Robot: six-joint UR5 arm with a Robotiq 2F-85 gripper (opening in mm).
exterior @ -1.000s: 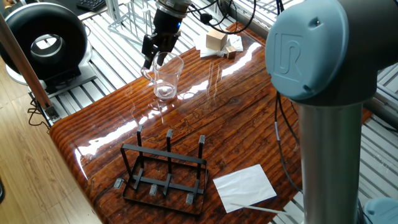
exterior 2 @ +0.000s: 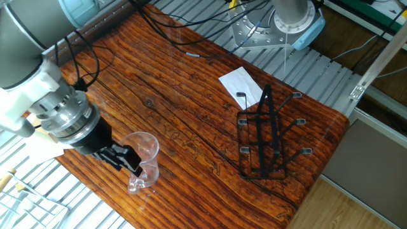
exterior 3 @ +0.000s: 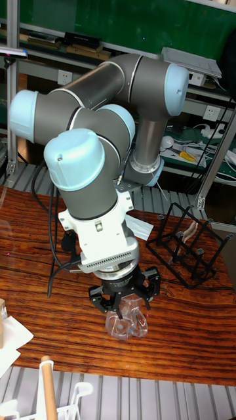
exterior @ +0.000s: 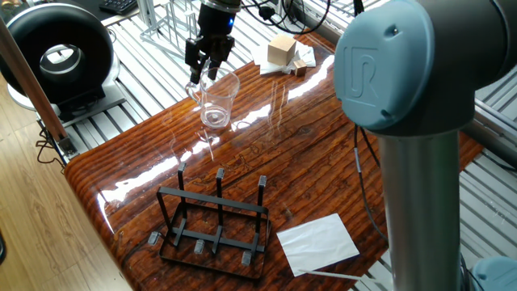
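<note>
A clear cup with a handle stands upright on the glossy wooden table near its far edge. My gripper is at the cup's rim on the handle side, pointing down. In exterior view 3 the black fingers are spread apart, with the clear cup just below and between them; the gripper looks open. Exact contact with the glass cannot be made out. In exterior view 2 one finger overlaps the cup. A black wire rack with upright prongs stands at the near end of the table.
A white sheet lies beside the rack. A wooden block and a smaller one sit on white paper at the far corner. Cables hang near the arm's base. Bare tabletop separates cup and rack.
The wrist above the cup has shifted slightly left and become more upright; the near arm joint has also moved left. Cup and rack stay practically in place.
</note>
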